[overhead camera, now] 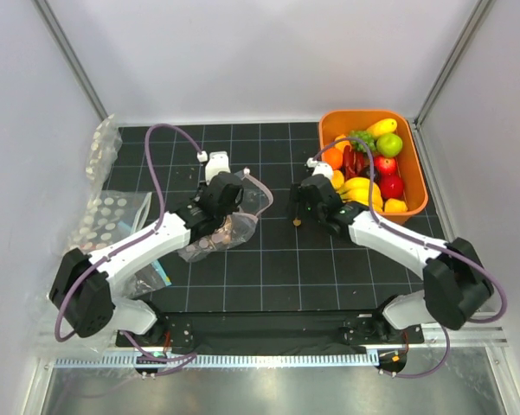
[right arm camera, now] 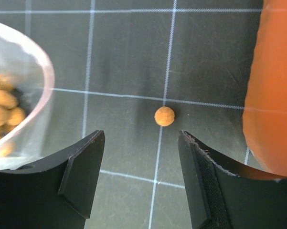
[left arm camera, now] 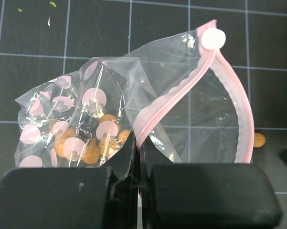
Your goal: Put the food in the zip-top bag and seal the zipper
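A clear zip top bag (left arm camera: 93, 95) with pink dots and a pink zip edge lies on the mat, several round brown food pieces (left arm camera: 90, 153) inside it. My left gripper is shut on the bag's pink rim, and the mouth gapes open to the right. One loose round food piece (right arm camera: 164, 116) rests on the mat between the bag and the orange bin. Over it my right gripper stands open, nothing between its fingers. From above, the right gripper (overhead camera: 296, 207) partly covers the spot beside this piece (overhead camera: 297, 222).
An orange bin (overhead camera: 333, 124) of toy fruit and vegetables stands at the back right, close to my right gripper. More dotted bags (overhead camera: 112, 216) lie at the left edge. The front middle of the black mat (overhead camera: 260, 281) is clear.
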